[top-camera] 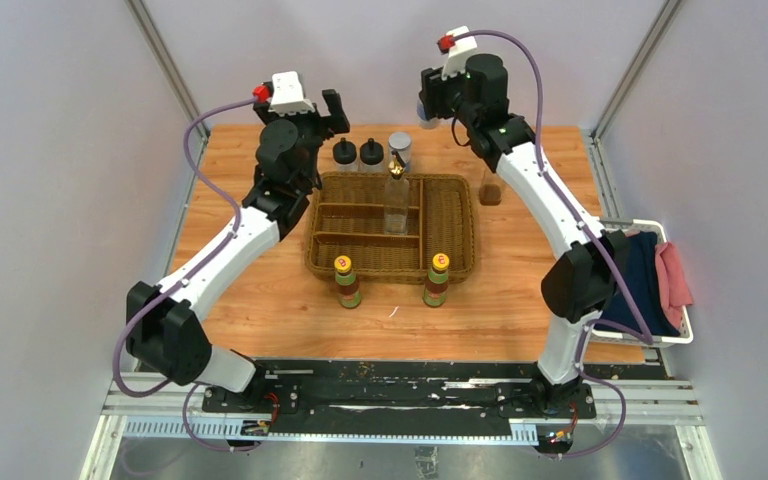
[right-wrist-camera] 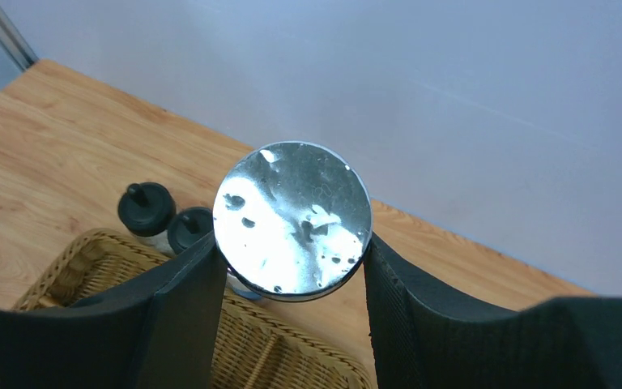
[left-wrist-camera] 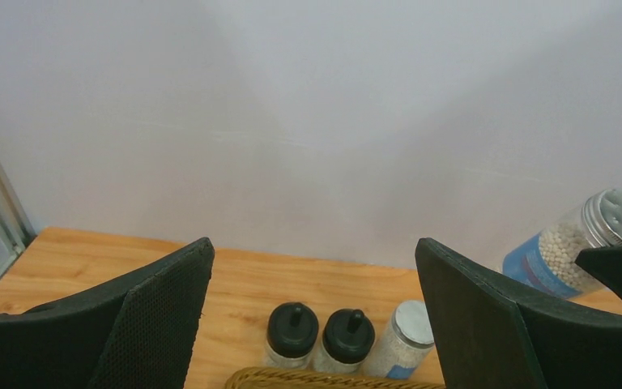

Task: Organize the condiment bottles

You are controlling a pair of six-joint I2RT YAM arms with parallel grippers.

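Observation:
My right gripper is shut on a glass shaker of white granules with a silver lid, held high above the back of the table, also visible in the left wrist view (left-wrist-camera: 575,247). My left gripper stands open and empty, raised left of it. Below stand two black-lidded jars (top-camera: 345,154) (top-camera: 371,155) and a silver-lidded shaker (top-camera: 400,146). A glass bottle with pourer (top-camera: 396,205) stands in the divided wicker tray (top-camera: 447,222). Two yellow-capped bottles (top-camera: 348,285) (top-camera: 436,285) stand at its front, another bottle (top-camera: 490,190) to its right.
A white basket with blue and pink cloths (top-camera: 636,328) sits at the right table edge. Walls bound the back and sides. The front and left of the wooden table (top-camera: 230,310) are mostly clear.

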